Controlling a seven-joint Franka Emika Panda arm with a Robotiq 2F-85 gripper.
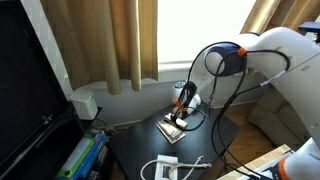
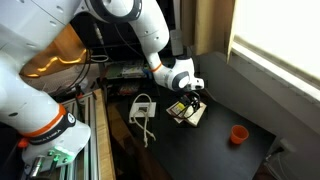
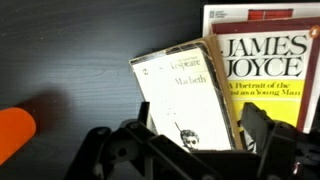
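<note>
In the wrist view, a cream book titled Macbeth lies on the dark table, partly hidden by my gripper. The gripper stands open above it, one finger toward each side, with nothing held. A red and yellow James Joyce book lies along the Macbeth's right side, over another pale book or sheet. From exterior view 2, the books sit directly under my gripper. An orange cup stands apart from them on the table; its edge shows at the wrist view's left.
A white box with a looped cable rests at the table's near side. Bare table stretches around the cup. In exterior view 1, curtains and a wall stand behind the table, and several colored items lie at the left.
</note>
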